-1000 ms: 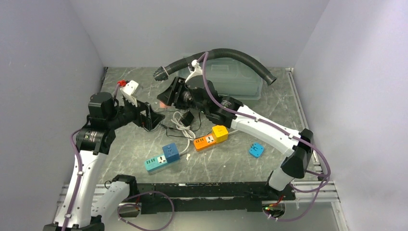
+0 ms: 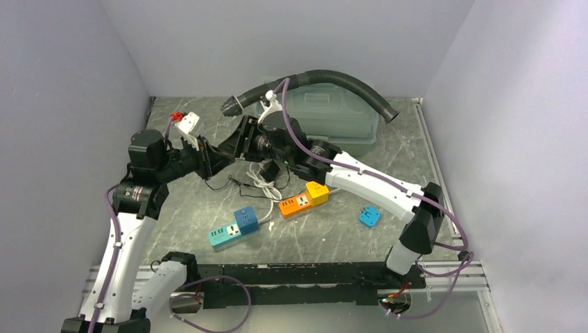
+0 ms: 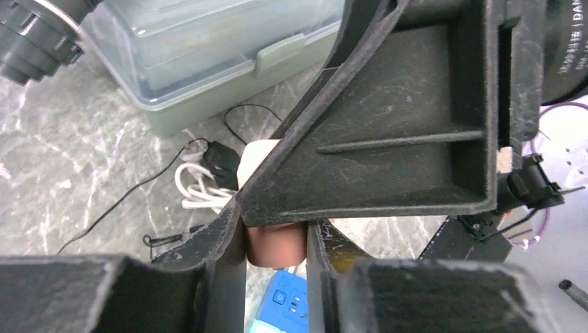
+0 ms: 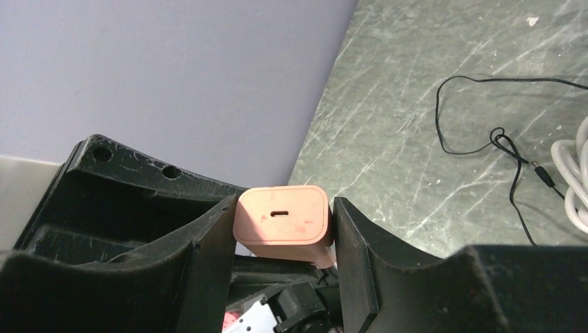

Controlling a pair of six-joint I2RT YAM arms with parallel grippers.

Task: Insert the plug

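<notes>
A salmon-pink plug (image 4: 283,220) is between the fingers of my right gripper, its face with one slot toward the right wrist camera. My right gripper is shut on it. In the left wrist view the same plug (image 3: 276,246) sits between the tips of my left gripper, which is shut on it as well, with the right gripper's black finger (image 3: 388,166) crossing just above. From the top, the left gripper (image 2: 220,158) and right gripper (image 2: 237,147) meet above the table and hide the plug. Its prongs cannot be made out.
Below stand a teal power strip (image 2: 220,237) with a blue block (image 2: 246,220) and an orange strip (image 2: 292,205) with a yellow block (image 2: 317,193). A blue plug (image 2: 369,216) lies alone at right. White cable (image 2: 267,184), black wires and a lidded box (image 2: 333,111) lie behind.
The right gripper has moved left with the pink plug. The left gripper's fingers, earlier apart, have come together around the plug, which is now hidden from the top.
</notes>
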